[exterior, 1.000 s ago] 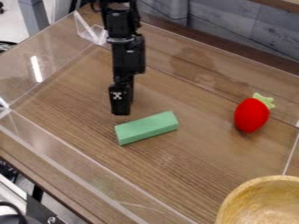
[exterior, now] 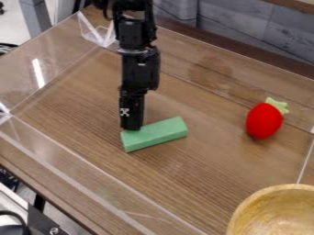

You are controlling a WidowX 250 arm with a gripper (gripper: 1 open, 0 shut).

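A black arm hangs down from the top centre, and its gripper [exterior: 128,123] is low over the wooden table, shut, with nothing visible between its fingers. Its tips are at the left end of a green block [exterior: 154,133]; whether they touch it cannot be told. The block lies flat, slanting up to the right.
A red strawberry [exterior: 263,120] with a green top lies at the right. A tan bowl [exterior: 273,213] sits at the bottom right corner. The left and upper middle of the table are clear, and a raised edge runs along the back right.
The gripper has moved slightly down in the view, closer to the green block's left end. The block, strawberry and bowl look unmoved.
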